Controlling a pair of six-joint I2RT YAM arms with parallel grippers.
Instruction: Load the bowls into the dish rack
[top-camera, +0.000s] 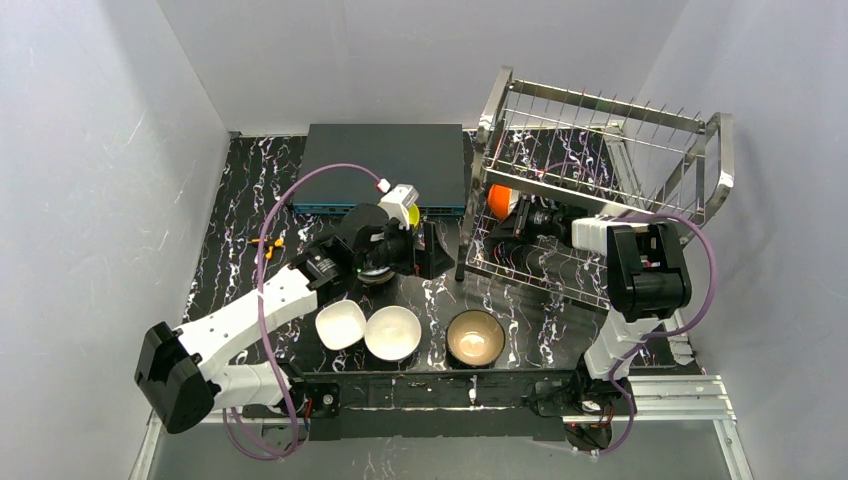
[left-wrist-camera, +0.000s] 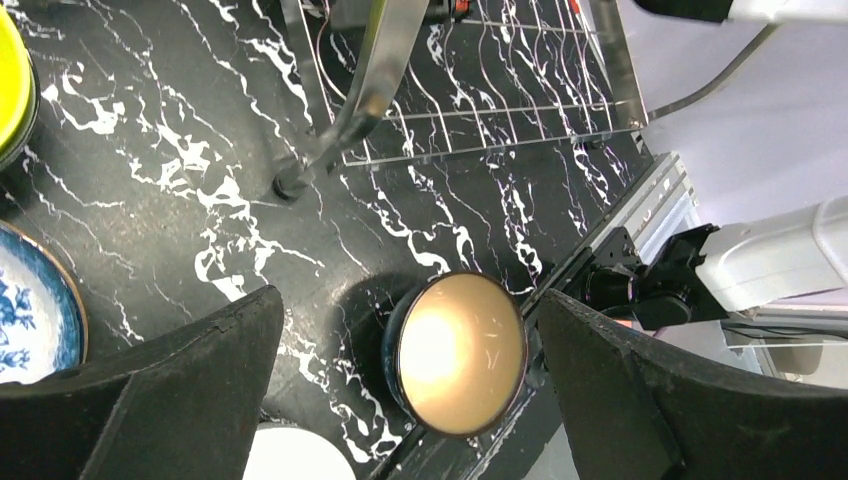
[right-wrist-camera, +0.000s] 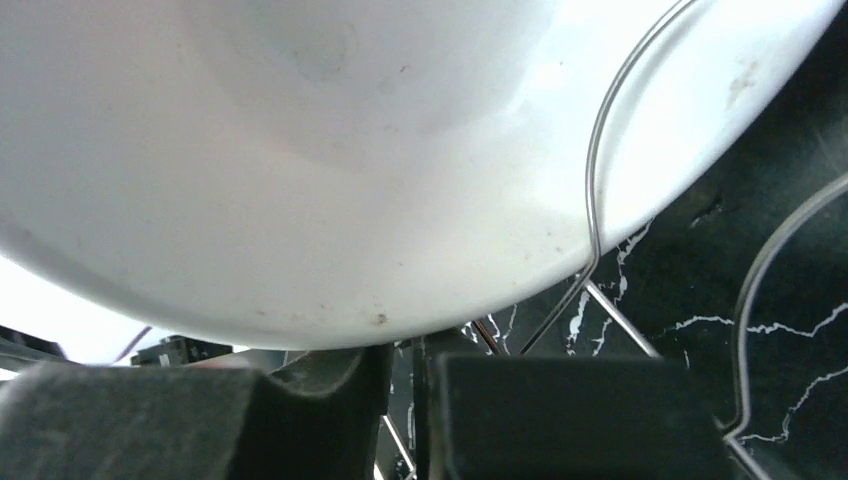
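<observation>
My right gripper (top-camera: 520, 225) is inside the rack's lower level, beside an orange bowl (top-camera: 500, 200); in the right wrist view its fingers sit at the bowl's white inside among the wires, their grip unclear. My left gripper (top-camera: 430, 262) is open and empty over the table. The dish rack (top-camera: 545, 175) stands at the right. In front are a tan bowl (top-camera: 475, 338), a white bowl (top-camera: 392, 333) and a square white bowl (top-camera: 341, 325). A yellow bowl (left-wrist-camera: 10, 70) and a blue-patterned bowl (left-wrist-camera: 30, 310) are partly hidden by my left arm in the top view.
A dark flat box (top-camera: 380, 160) lies at the back. An orange-yellow tool (top-camera: 270, 245) is at the left. Walls enclose the table. Bare table lies between the rack and the front bowls.
</observation>
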